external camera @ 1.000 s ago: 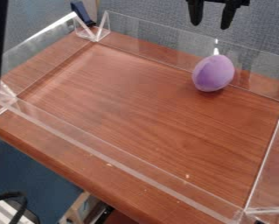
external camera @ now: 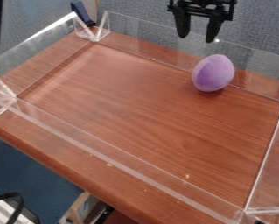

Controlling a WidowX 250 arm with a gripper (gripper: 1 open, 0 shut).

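Note:
A purple egg-shaped object [external camera: 212,73] rests on the wooden tabletop [external camera: 129,122] toward the back right, inside a clear acrylic border. The black gripper [external camera: 198,35] hangs at the top of the view, above and a little left of the purple object and apart from it, its two fingers spread open with nothing between them.
Clear acrylic walls [external camera: 153,182] enclose the wooden surface on all sides. The middle and left of the table are bare. A dark blue item [external camera: 80,12] stands at the back left corner outside the border.
The gripper has shifted left since a second ago, dipping slightly lower. The purple object has not moved.

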